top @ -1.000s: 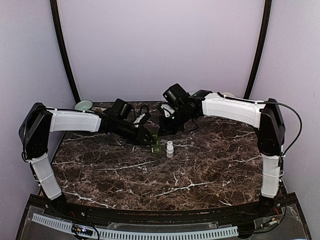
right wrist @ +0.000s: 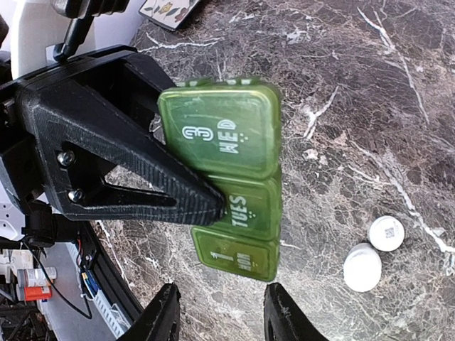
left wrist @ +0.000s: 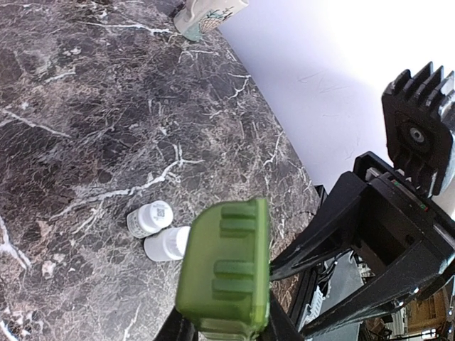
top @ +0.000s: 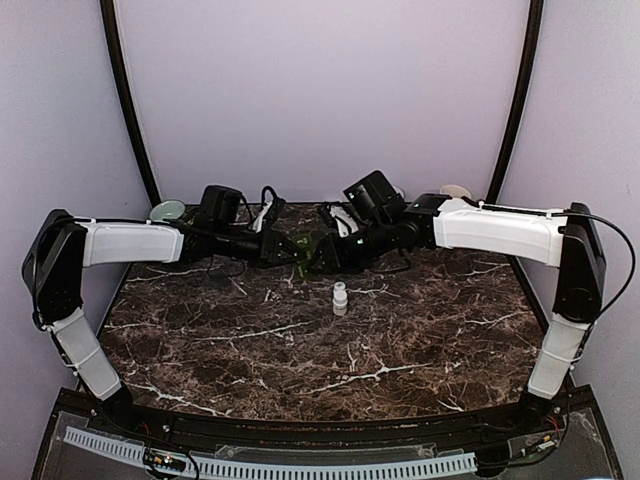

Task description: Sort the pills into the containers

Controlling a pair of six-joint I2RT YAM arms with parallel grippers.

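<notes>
My left gripper [top: 292, 256] is shut on a green pill organizer [top: 303, 262], held up above the table near its middle. In the right wrist view, the organizer [right wrist: 238, 131] shows day lids marked WED, TUES and MON, with a left finger [right wrist: 178, 192] across its side. Close by on the right, my right gripper has its fingers apart with nothing between them, its tips just below the MON end in that view. Two white pill bottles stand side by side on the table, one bottle [left wrist: 149, 219] touching or nearly touching the other bottle [left wrist: 167, 244]. No loose pills show.
A pale green bowl or cup [top: 167, 210] stands at the back left, and a light round object [top: 455, 191] at the back right, behind the right arm. A patterned cup [left wrist: 206, 15] shows in the left wrist view. The marble table's [top: 250, 365] front half is clear.
The organizer and left gripper have moved up in the top view, away from the bottles, and slightly left. My right arm has shifted a little to the right.
</notes>
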